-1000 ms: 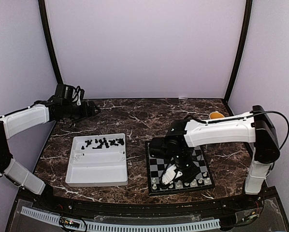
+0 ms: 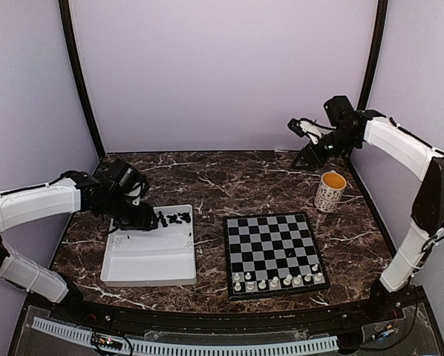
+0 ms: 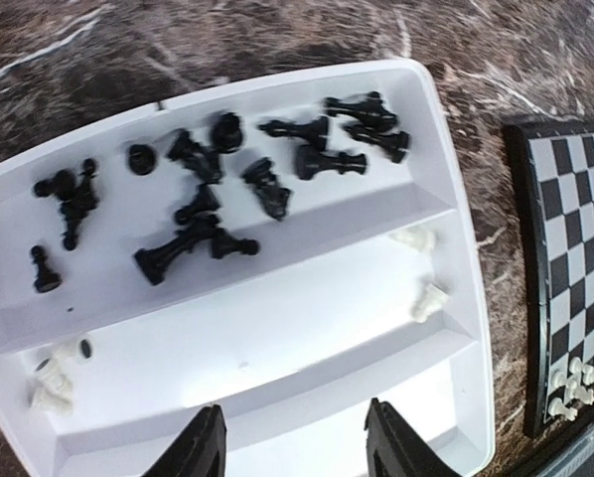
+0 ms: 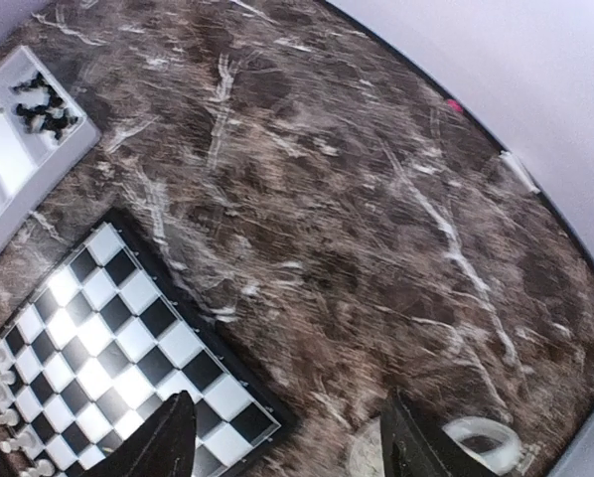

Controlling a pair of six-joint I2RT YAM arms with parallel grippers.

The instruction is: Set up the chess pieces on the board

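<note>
The chessboard (image 2: 270, 245) has white pieces (image 2: 274, 283) along its near edge, most in the last row. The white tray (image 2: 148, 274) holds black pieces (image 3: 327, 162) in its back compartment and a few white pieces (image 3: 428, 303) in the middle one. My left gripper (image 2: 139, 222) hangs over the tray, fingers apart and empty in the left wrist view (image 3: 295, 437). My right gripper (image 2: 309, 159) is raised behind the board on the right, fingers apart with nothing held, seen also in the right wrist view (image 4: 295, 437).
A patterned mug (image 2: 329, 194) with orange inside stands right of the board's back corner. The back middle of the dark marble table (image 2: 207, 178) is clear. Pale walls border the table at the back and sides.
My left gripper has come down and forward over the tray. My right gripper has risen from the board's near rows and moved back and right.
</note>
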